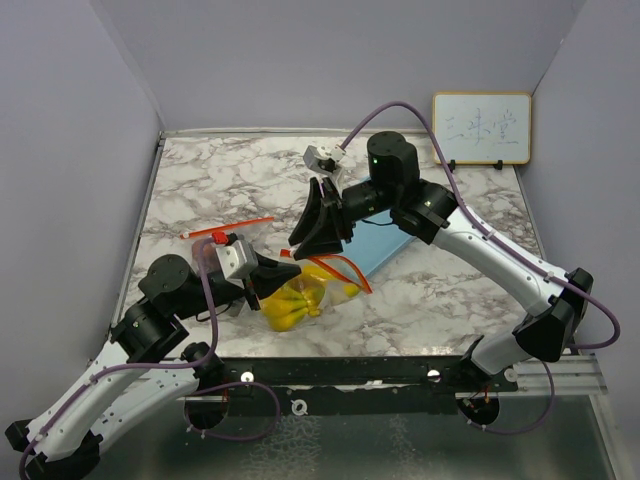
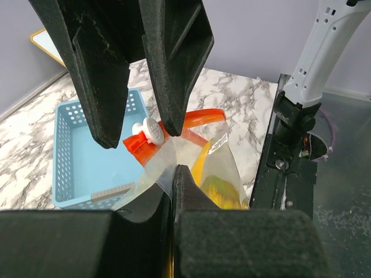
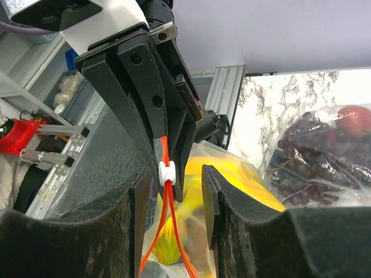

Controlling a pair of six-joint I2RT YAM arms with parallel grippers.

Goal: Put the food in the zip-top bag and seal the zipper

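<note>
The clear zip bag [image 1: 340, 297] with yellow food [image 1: 283, 313] inside lies near the front edge of the table. Its mouth has an orange zipper [image 2: 203, 117] and a white slider [image 3: 167, 172]. My left gripper is shut on the clear film beside the slider end of the zipper. Above it, my right gripper stands part open, one finger to each side of the slider and not clamped on it. In the top view the right gripper [image 1: 294, 250] hides the slider, and the left one covers part of the bag's side.
A blue basket [image 1: 385, 240] stands behind and right of the bag. Another bag [image 3: 324, 156] with dark grapes and a red fruit lies at the left, under an orange zipper strip [image 1: 228, 228]. Marble table [image 1: 440, 300] is bare at the right.
</note>
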